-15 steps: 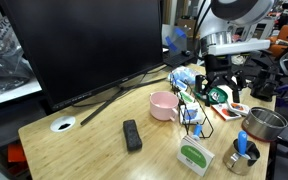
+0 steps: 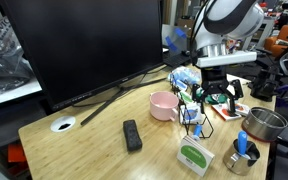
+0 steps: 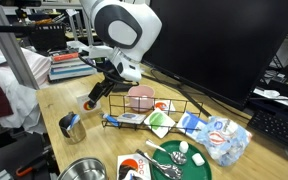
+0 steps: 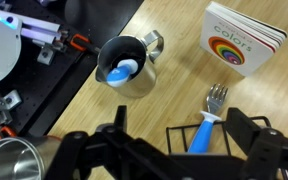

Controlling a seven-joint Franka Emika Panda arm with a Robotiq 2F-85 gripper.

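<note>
My gripper stands open above the table, nothing between its fingers. In the wrist view, a fork with a blue handle [image 4: 201, 138] lies at the black wire rack [image 4: 172, 129], near the right finger. Up and to the left of the fork is a metal mug [image 4: 139, 82] with a blue-handled utensil [image 4: 119, 74] in it. Exterior view 1 shows the mug [image 2: 236, 163] with the blue handle [image 2: 242, 142] sticking up, in front of my gripper. The rack is in plain view in exterior view 2.
A small "colors" book [image 4: 242, 38] stands near the mug. A steel pot [image 2: 265, 123] is at the right edge. Behind the rack sits a pink bowl [image 2: 164, 105]; a green plate [image 3: 179, 158] holds small items. The table's left side is mostly clear around a remote [image 2: 132, 135].
In exterior view 1 the arm and gripper have shifted left and a little lower. The objects on the table look unmoved.
</note>
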